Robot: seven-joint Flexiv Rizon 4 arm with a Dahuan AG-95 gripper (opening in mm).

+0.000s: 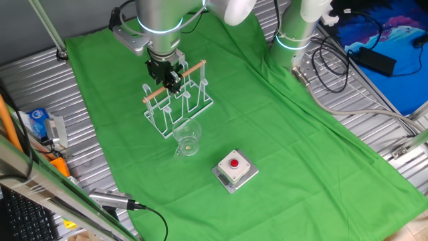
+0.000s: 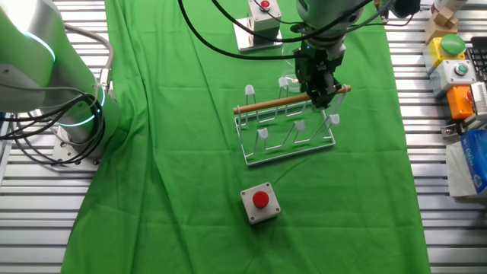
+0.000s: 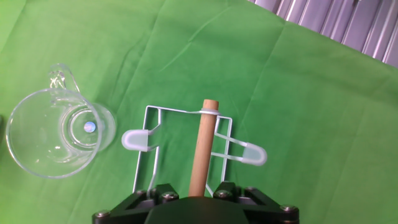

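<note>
A white wire cup rack (image 1: pixel 167 127) with a wooden top bar (image 1: pixel 195 68) stands on the green cloth. My gripper (image 1: pixel 174 86) points down at the middle of that bar. In the wrist view the wooden bar (image 3: pixel 204 143) runs down to the dark fingers (image 3: pixel 166 194) at the bottom edge; whether they touch it or are closed on it is not clear. Beside the rack stands a clear glass mug (image 1: pixel 188 137), empty-looking, its handle toward the front left. The wrist view has this glass mug (image 3: pixel 46 134) left of the rack, apart from it.
A red push button on a grey box (image 1: pixel 234 166) sits on a metal plate in front of the rack. Another red button box (image 2: pixel 260 202) is on the rack's other side. Cables (image 2: pixel 228 55) hang by the arm. Cloth (image 1: pixel 301 167) at the right is clear.
</note>
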